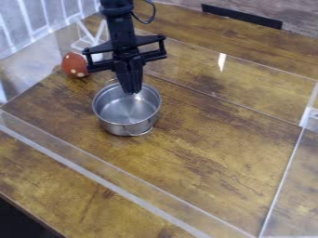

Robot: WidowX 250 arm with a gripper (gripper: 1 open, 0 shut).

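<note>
A round steel pot (pixel 125 116) sits on the wooden table (pixel 211 167), left of centre. My black gripper (pixel 132 74) hangs over the pot's back part, its fingers pointing down close together; whether anything is between them I cannot tell. A red round object (pixel 74 65), possibly a toy fruit or vegetable, lies behind and left of the pot, near a clear plastic piece at the back.
Clear panels border the table on the left, front and right. The table is bare to the right of the pot and in the front.
</note>
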